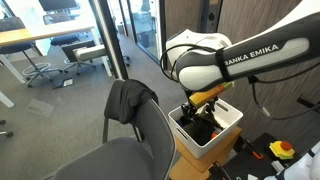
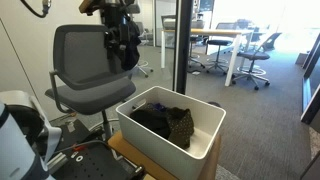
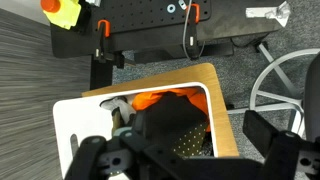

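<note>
My gripper stands open, its two dark fingers wide apart at the bottom of the wrist view, over part of the white box [image 3: 68,118]. Nothing shows between them apart from the box's contents below. Inside the box lie a black cloth [image 3: 172,115], an orange item [image 3: 146,99] and a dark dotted cloth [image 3: 190,143]. Exterior view 2 shows the white box [image 2: 190,165] with a dark cloth [image 2: 150,119] and a brownish patterned cloth [image 2: 181,127] heaped in it. Exterior view 1 has the arm reaching over the white box [image 1: 230,117]; its fingertips are hard to make out there.
A grey office chair [image 1: 122,158] with a black garment [image 1: 125,98] over its backrest stands beside the box. The box rests on a wooden surface [image 3: 196,76]. A dark base table [image 3: 150,42] with cables adjoins it. Carpeted floor lies open beyond.
</note>
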